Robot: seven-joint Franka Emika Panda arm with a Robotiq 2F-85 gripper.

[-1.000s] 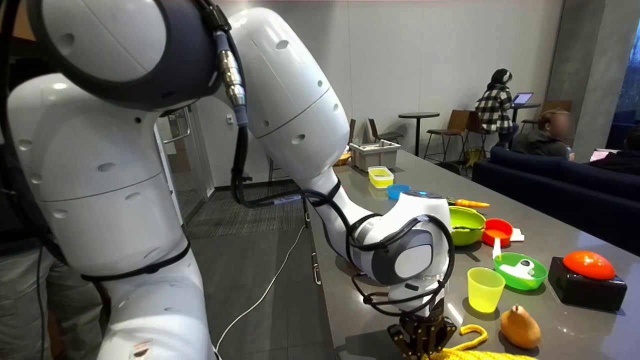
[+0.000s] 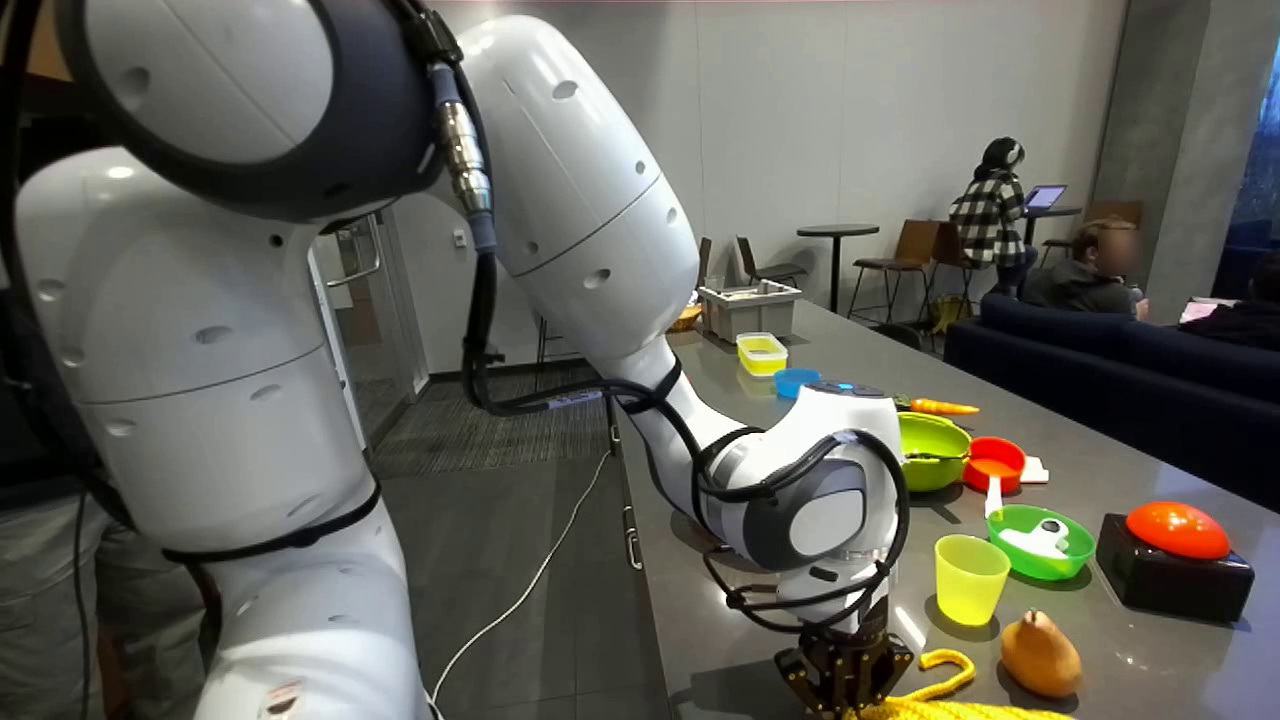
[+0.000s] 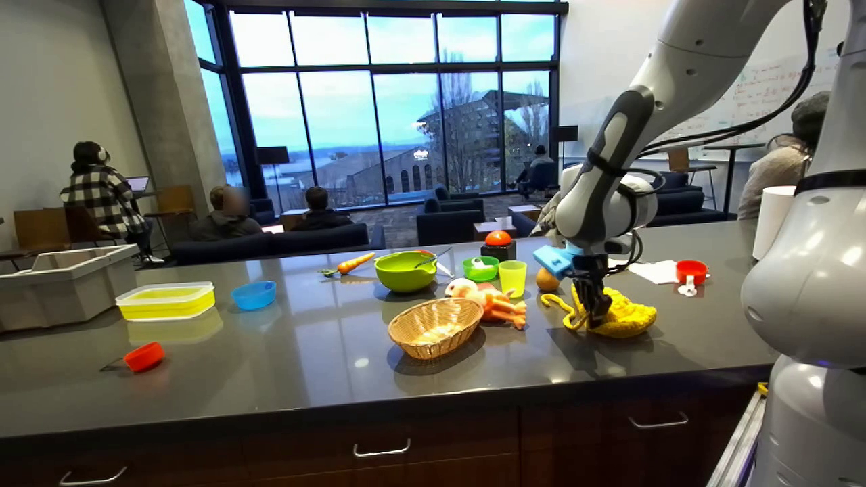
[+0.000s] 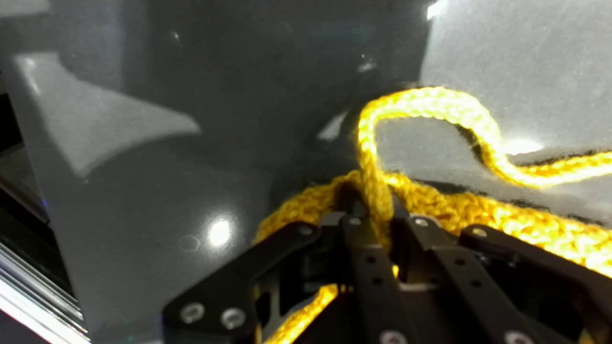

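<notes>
A yellow knitted piece (image 3: 626, 315) with a braided cord lies on the grey counter, toward the right in exterior view 2. My gripper points down at its edge. In the wrist view the fingers are closed on the yellow cord (image 4: 374, 177), which rises between the black fingers and then loops off to the right. Behind the fingertips runs the thick knitted edge (image 4: 459, 209). Only a strip of the knitted piece (image 2: 948, 710) shows at the bottom of exterior view 1; the rest is out of that frame.
Close by stand a brown pear (image 2: 1040, 654), a yellow-green cup (image 2: 969, 578), a green bowl (image 2: 1041, 544) and a red-topped button (image 2: 1176, 558). A wicker basket (image 3: 436, 326) and a pink doll (image 3: 489, 302) lie to the left in exterior view 2. The counter's front is clear.
</notes>
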